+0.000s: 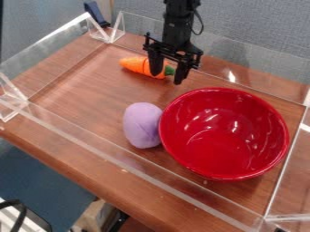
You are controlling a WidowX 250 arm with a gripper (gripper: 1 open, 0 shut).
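Observation:
My black gripper [166, 65] hangs at the top centre, its fingers straddling the green-topped end of an orange toy carrot [133, 65] that lies on the wooden floor of a clear-walled enclosure. Whether the fingers are closed on the carrot I cannot tell. A purple eggplant-like toy [141, 125] lies in the middle, left of a large red bowl [224, 136], which is empty.
Clear low walls [72, 121] surround the wooden work area [85, 95]. The left part of the floor is clear. A grey wall stands behind.

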